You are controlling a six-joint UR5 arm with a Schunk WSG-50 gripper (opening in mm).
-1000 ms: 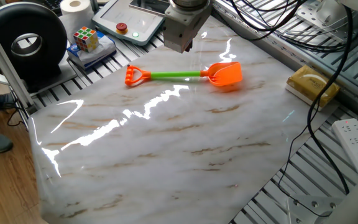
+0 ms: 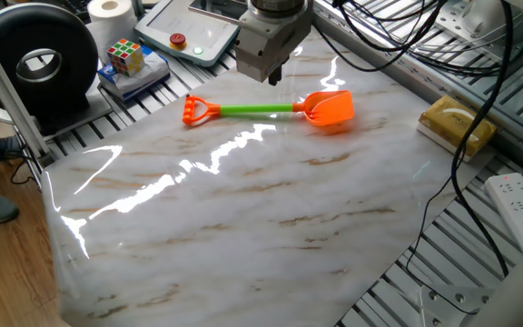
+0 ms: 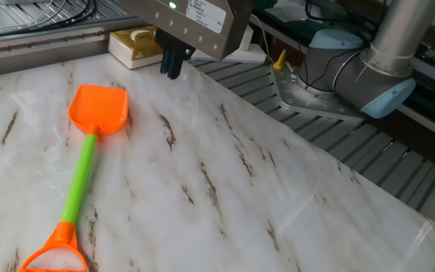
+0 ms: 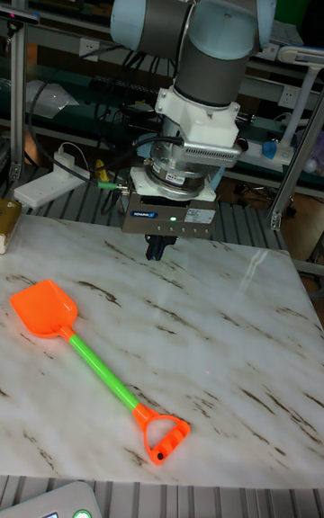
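A toy shovel lies flat on the marble-patterned table, with an orange scoop (image 2: 330, 108), a green shaft (image 2: 257, 109) and an orange D-shaped handle (image 2: 194, 110). View 2 has its scoop (image 3: 99, 109) toward the back and its handle cut off by the lower edge. The whole shovel (image 4: 103, 371) shows in view 3. My gripper (image 3: 171, 65) hangs above the table, apart from the shovel, its dark fingers close together. Nothing shows between them. From the front, in view 3, the gripper (image 4: 158, 247) is right of and behind the scoop.
The tabletop (image 2: 271, 236) is otherwise bare. A yellow-and-white box (image 2: 457, 126) sits by one edge, near a power strip (image 2: 513, 207) and hanging black cables. Beyond another edge are a Rubik's cube (image 2: 125, 56) on a blue box and a panel with a red button (image 2: 178, 40).
In view 1 my gripper has shifted a little lower in the picture. The shovel has stayed in place.
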